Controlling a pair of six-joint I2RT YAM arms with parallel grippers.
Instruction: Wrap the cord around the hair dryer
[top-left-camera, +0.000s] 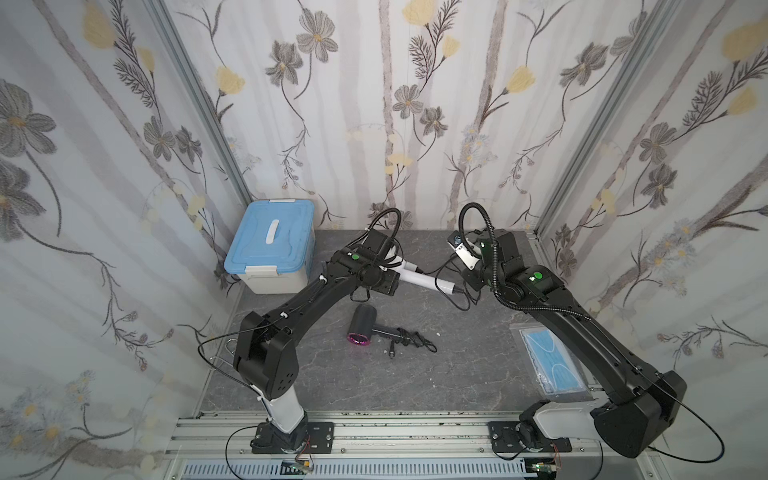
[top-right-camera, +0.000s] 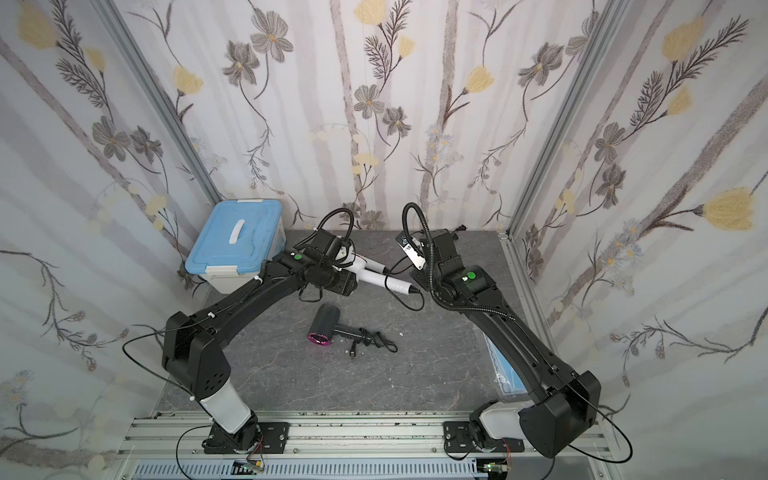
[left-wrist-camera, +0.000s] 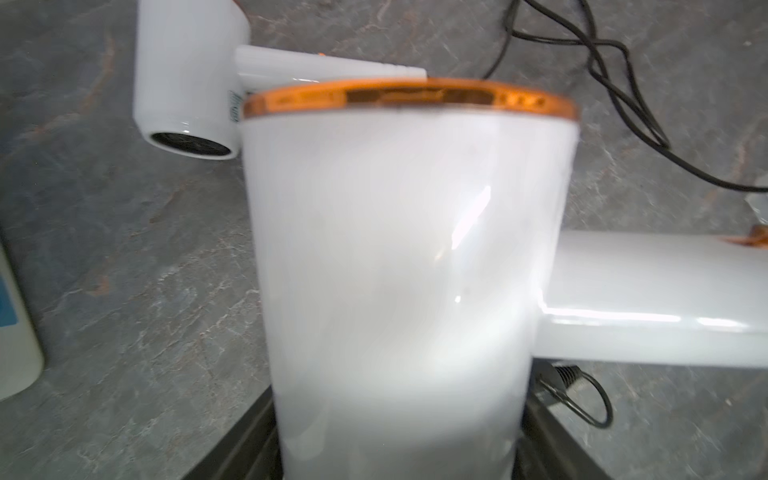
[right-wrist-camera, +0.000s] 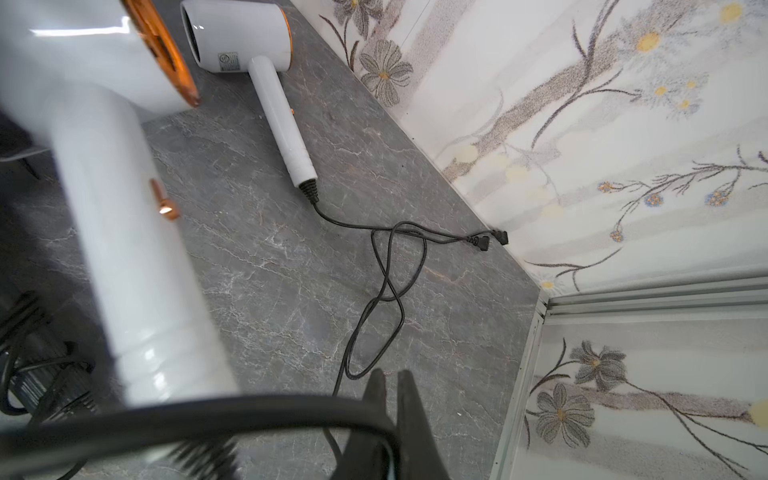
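A white hair dryer (left-wrist-camera: 416, 264) with an orange rim is held off the table, its barrel between the fingers of my left gripper (top-left-camera: 382, 276). Its handle (top-left-camera: 428, 281) points right, toward the other arm. From the handle's end, the black cord (right-wrist-camera: 240, 420) arches close before the right wrist camera. That cord runs down to my right gripper, which is shut with the cord at its fingers. A second white hair dryer (right-wrist-camera: 278, 120) lies on the table behind, its own cord (right-wrist-camera: 384, 300) loosely looped on the surface.
A dark hair dryer (top-left-camera: 364, 320) with a bundled cord (top-left-camera: 416, 340) lies front of centre. At the back left stands a blue-lidded box (top-left-camera: 272, 232). A packet of blue masks (top-left-camera: 552, 360) sits at the right. Bare table (top-left-camera: 472, 360) shows at front right.
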